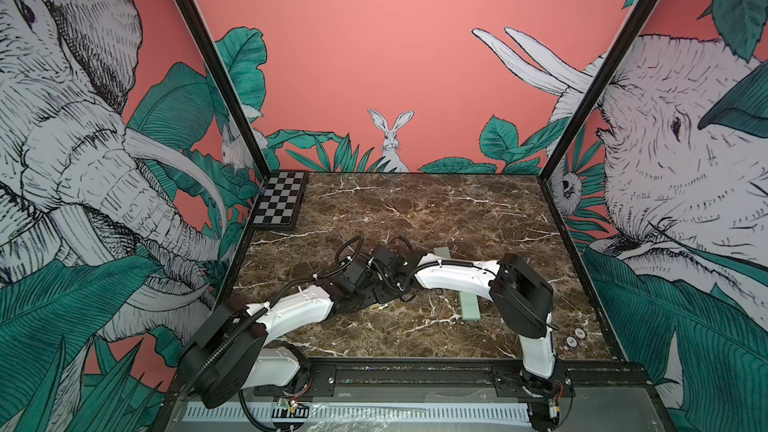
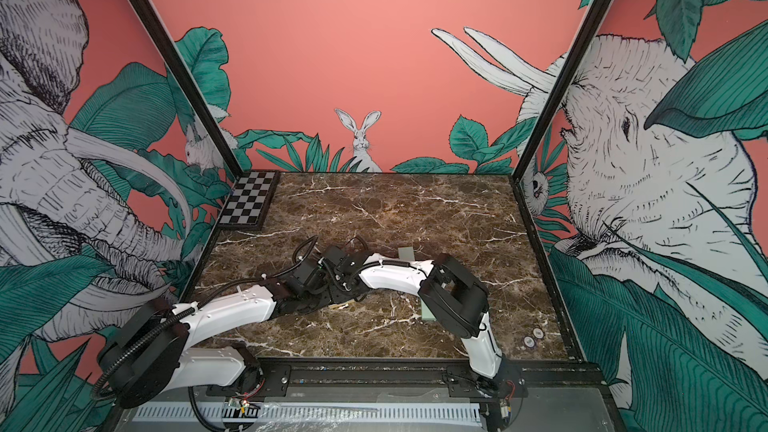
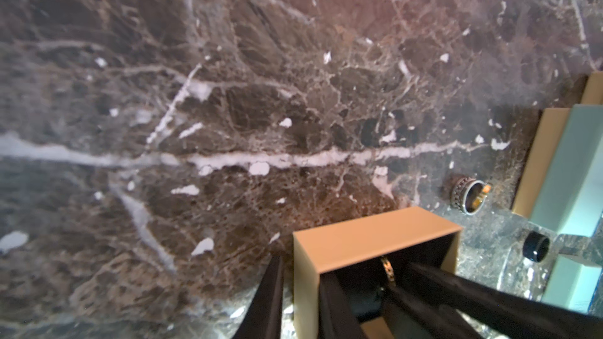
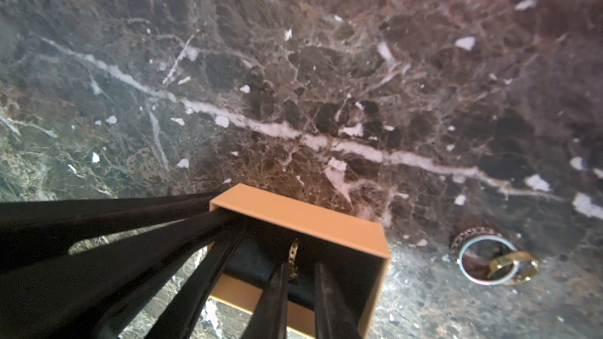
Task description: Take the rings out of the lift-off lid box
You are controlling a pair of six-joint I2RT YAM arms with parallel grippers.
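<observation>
An open tan box (image 3: 370, 226) (image 4: 295, 210) with black padding is at both grippers in the wrist views, low on the marble table. A patterned gold ring (image 3: 387, 268) (image 4: 292, 257) stands in its padding. My right gripper has its fingers apart inside the box, either side of that ring. My left gripper's fingers (image 3: 270, 288) are at the box's left side; whether they grip it is hard to tell. A silver ring (image 3: 466, 196) (image 4: 483, 260) with a gold ring (image 4: 526, 266) leaning in it lies right of the box; a black ring (image 3: 535, 246) lies farther right.
Mint box parts (image 3: 568, 169) (image 1: 469, 308) lie on the right. Two small round discs (image 1: 571, 342) sit at the right front. A checkered board (image 1: 276, 200) is at the back left. The back of the marble table (image 1: 424, 200) is otherwise clear.
</observation>
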